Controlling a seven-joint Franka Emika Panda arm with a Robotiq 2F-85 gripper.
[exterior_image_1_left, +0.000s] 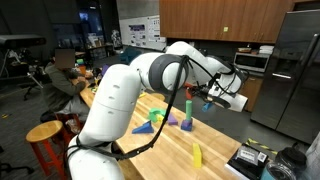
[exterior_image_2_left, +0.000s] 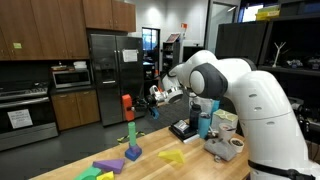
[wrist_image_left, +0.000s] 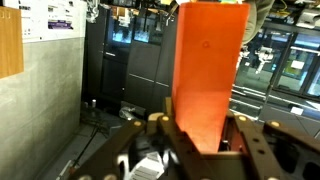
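Note:
An orange-red block (wrist_image_left: 205, 75) rises upright through the middle of the wrist view, with the dark fingers of my gripper shut around its lower part. In exterior view 2 this red block (exterior_image_2_left: 127, 104) is directly above a green block (exterior_image_2_left: 132, 131), which stands on a blue block (exterior_image_2_left: 133, 152). The same column shows in exterior view 1, with the green block (exterior_image_1_left: 188, 109) over the bluish block (exterior_image_1_left: 187, 125). Whether the red block touches the green one cannot be told. My gripper reaches it from the side, roughly level.
A yellow block (exterior_image_1_left: 197, 155) lies on the bare front part of the wooden table (exterior_image_1_left: 165, 160). Blue, purple and green pieces lie left of the column. A black device (exterior_image_1_left: 247, 160) and dark containers (exterior_image_1_left: 290, 160) crowd the table's right edge.

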